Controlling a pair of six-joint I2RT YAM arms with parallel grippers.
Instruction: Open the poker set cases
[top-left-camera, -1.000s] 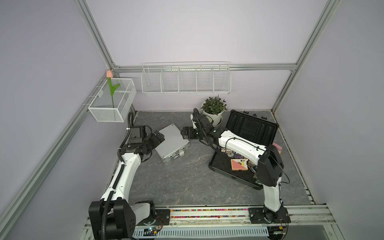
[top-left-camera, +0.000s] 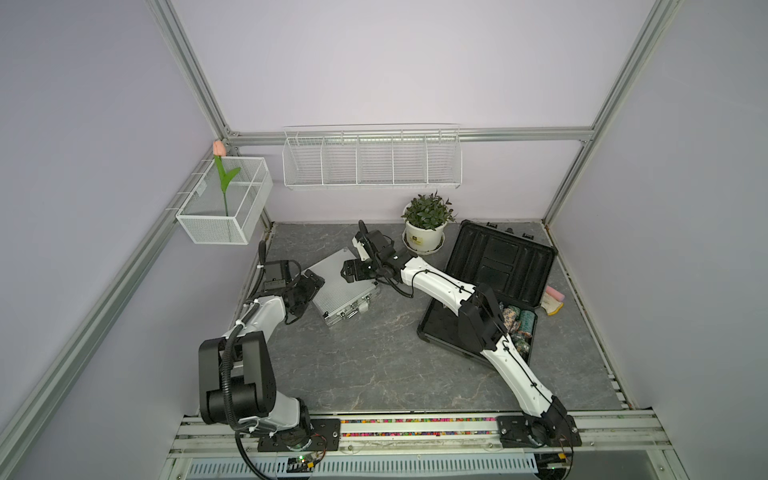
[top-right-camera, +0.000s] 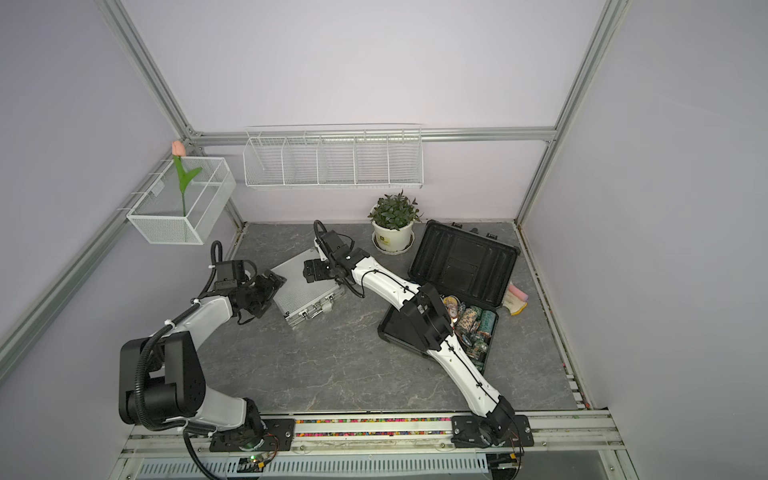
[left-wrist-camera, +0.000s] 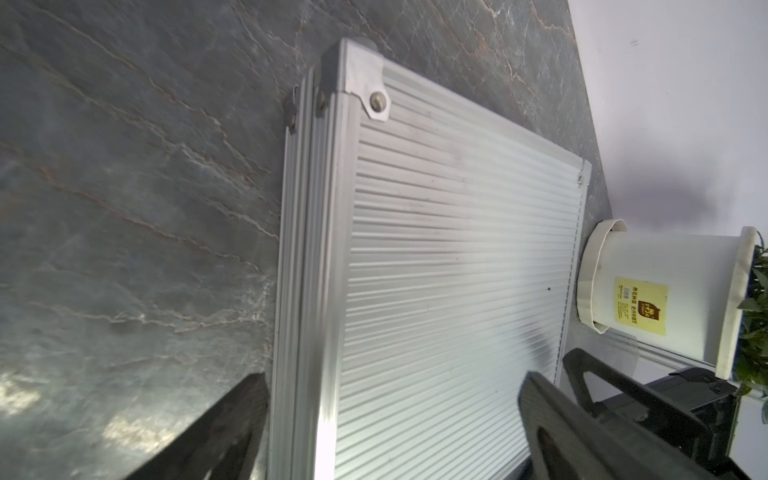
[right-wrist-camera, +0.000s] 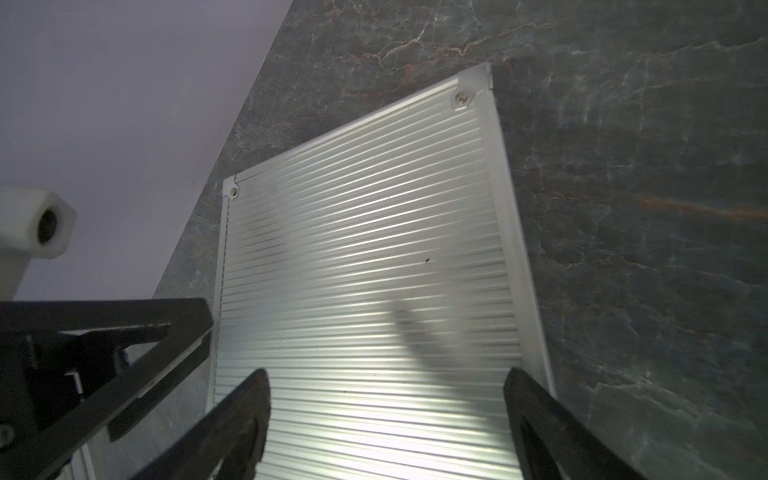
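Note:
A ribbed silver case (top-left-camera: 336, 276) lies closed on the left half of the table, its latches and handle (top-left-camera: 349, 309) along the front edge. At its left end my left gripper (top-left-camera: 313, 281) stands open. In the left wrist view the case's end wall (left-wrist-camera: 308, 264) shows between the spread fingertips. My right gripper (top-left-camera: 352, 270) is open over the case's right part; its fingers (right-wrist-camera: 240, 424) frame the silver lid (right-wrist-camera: 376, 272) in the right wrist view, with nothing gripped. A black case (top-left-camera: 500, 260) stands open at the right, its contents partly hidden under my right arm.
A potted plant (top-left-camera: 425, 220) stands at the back, close behind my right arm. Wire baskets (top-left-camera: 372, 160) hang on the back and left walls. A pink and yellow item (top-left-camera: 553, 299) lies right of the black case. The front middle of the table is clear.
My right gripper has moved left, from beside the silver case to over it. The left arm has shifted, its elbow going back and right, while its gripper stays near the case's left end.

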